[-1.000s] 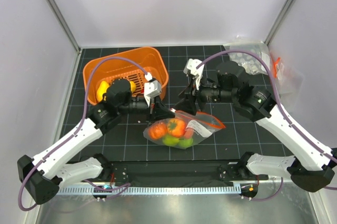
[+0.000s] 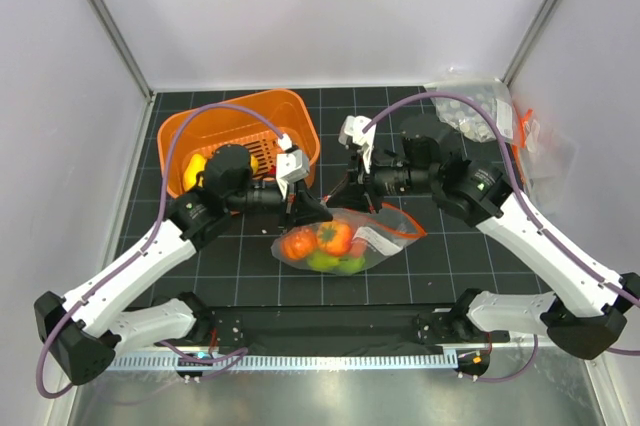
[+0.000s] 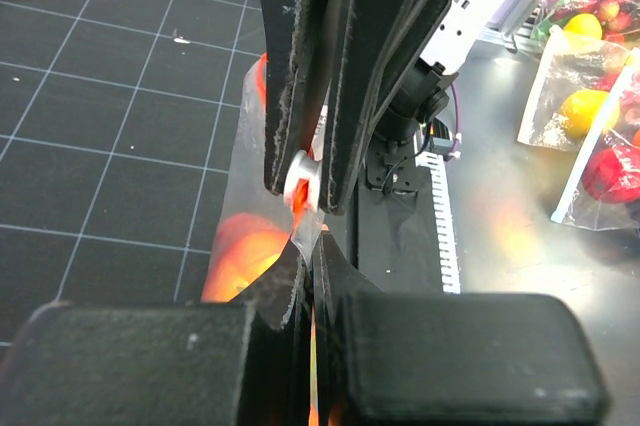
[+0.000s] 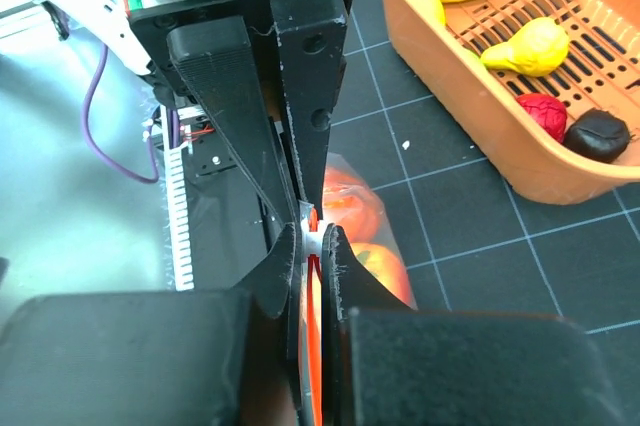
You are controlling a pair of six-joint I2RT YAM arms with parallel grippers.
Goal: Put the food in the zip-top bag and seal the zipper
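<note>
A clear zip bag (image 2: pixel 377 243) with an orange zipper rests on the dark mat, holding orange and green food (image 2: pixel 334 238); it also shows in the left wrist view (image 3: pixel 240 256). Both grippers meet at its upper corner. My right gripper (image 2: pixel 342 196) is shut on the zipper, a white tab (image 3: pixel 302 183) with orange strip between its fingertips. My left gripper (image 2: pixel 319 208) is shut at the same corner, just beside the right one, with thin clear plastic at its tips in the left wrist view.
An orange basket (image 2: pixel 300 116) with yellow, red and dark food stands at the back left. Other clear bags (image 2: pixel 470 106) lie at the back right. The mat's right front is fairly clear.
My right gripper has moved slightly left to the bag's corner beside the left gripper and has closed on the zipper. The left gripper is almost unmoved.
</note>
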